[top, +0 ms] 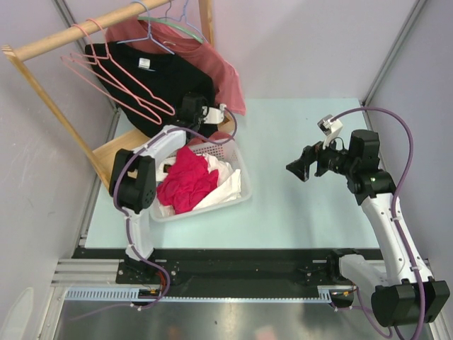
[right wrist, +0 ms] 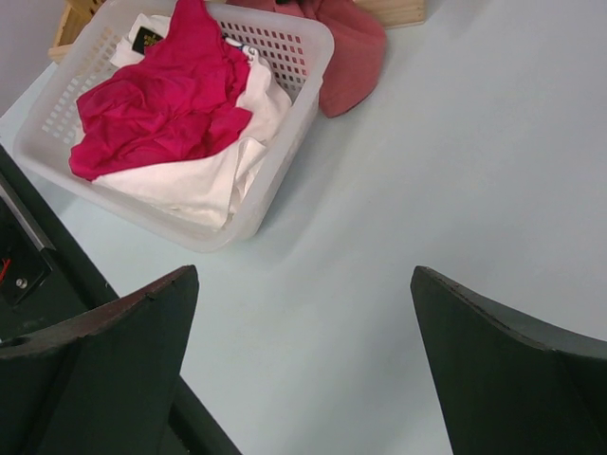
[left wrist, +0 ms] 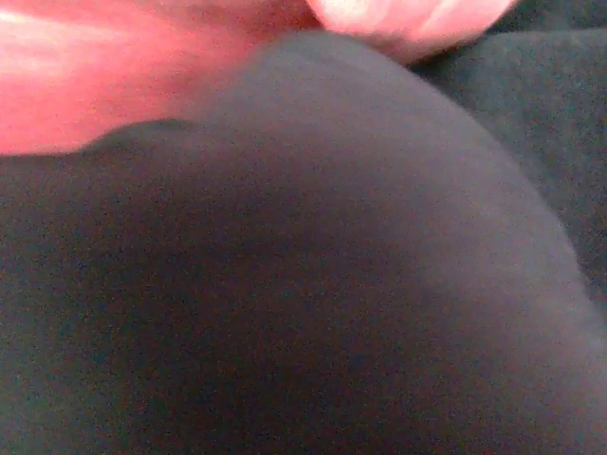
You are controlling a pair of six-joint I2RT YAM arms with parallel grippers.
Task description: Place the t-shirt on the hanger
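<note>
A black T-shirt (top: pixel 124 85) hangs from a hanger on the wooden rail, in front of a pink shirt (top: pixel 226 85). My left gripper (top: pixel 205 113) is up against the black shirt's lower right part; its fingers are shut, and what lies between them is hidden. Blurred dark and pink cloth fills the left wrist view. My right gripper (top: pixel 304 161) stands open over the table at the right, with nothing between its fingers.
A white basket (top: pixel 245 185) of red (top: pixel 187 180) and white clothes stands below the rack (top: pixel 53 41). Pink hangers (top: pixel 92 81) hang at the rail's left. The table's middle and right are clear.
</note>
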